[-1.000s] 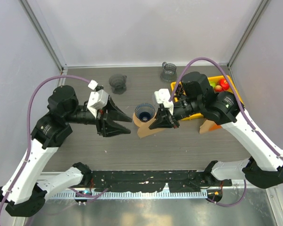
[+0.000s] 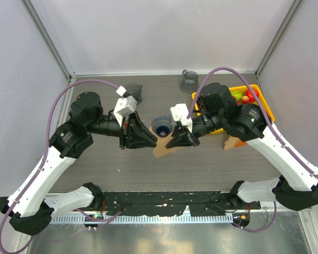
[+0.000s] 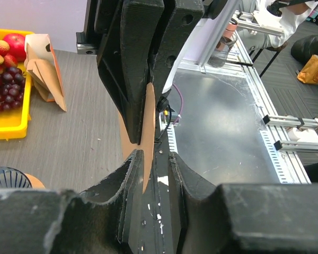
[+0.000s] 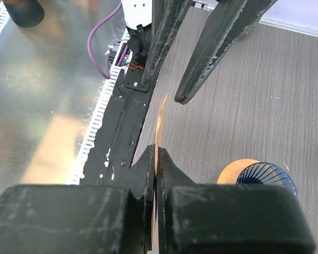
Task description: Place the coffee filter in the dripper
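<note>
A brown paper filter [image 2: 162, 151] is held upright, edge-on in the wrist views, by my right gripper, shut on it. My left gripper has its fingertips part open around the filter's near edge in the left wrist view; in the right wrist view they stand just above the paper. The dark ribbed dripper [image 2: 162, 125] on a wooden base [image 4: 230, 169] sits on the table behind the filter in the top view.
A yellow tray of fruit [image 3: 10, 132] stands at the right back with a brown paper packet [image 3: 45, 79] beside it. A glass jug [image 2: 189, 80] and another glass vessel stand at the back. The front of the table [image 2: 111, 169] is clear.
My left gripper has moved right and slightly up in the top view, closer to the filter held by the right gripper. The right arm has shifted very little.
</note>
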